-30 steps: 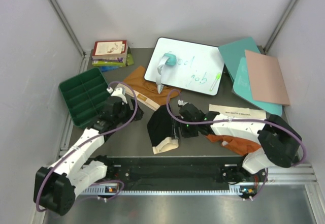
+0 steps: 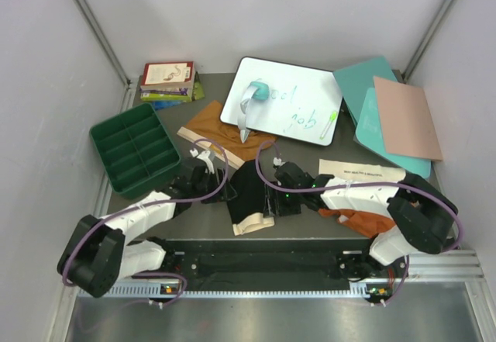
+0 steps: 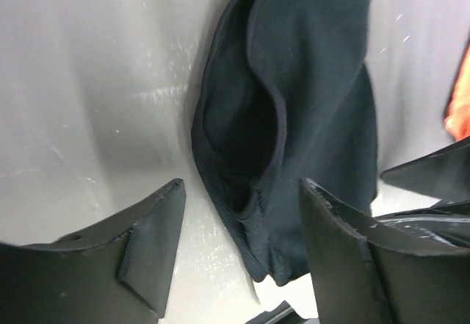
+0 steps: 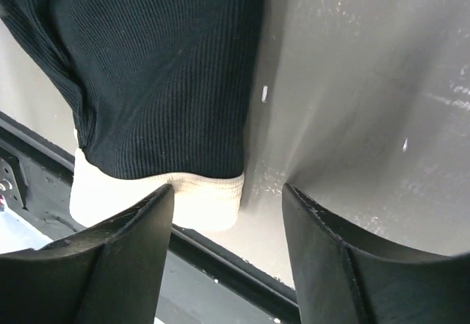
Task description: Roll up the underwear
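Observation:
Black underwear with a cream waistband lies folded into a narrow strip point(image 2: 247, 191) on the grey table, its waistband point(image 2: 253, 222) toward the front edge. At its left edge is my left gripper point(image 2: 228, 193), fingers parted; in the left wrist view the black cloth point(image 3: 316, 111) runs beyond and partly between the open fingers. My right gripper point(image 2: 269, 202) is at the right edge near the waistband. In the right wrist view its fingers point(image 4: 147, 236) are apart, with the waistband corner point(image 4: 220, 199) near the left one. Neither gripper visibly pinches the cloth.
Brown underwear point(image 2: 208, 129) lies behind, partly under a whiteboard point(image 2: 291, 94) bearing a grey-teal object point(image 2: 249, 105). An empty green divided box point(image 2: 132, 146) stands left, books point(image 2: 167, 78) back left. Orange underwear point(image 2: 364, 222) lies right, beneath the right arm.
My left gripper has moved right and toward the front, from near the green box to the black cloth's left edge. The right gripper has barely shifted.

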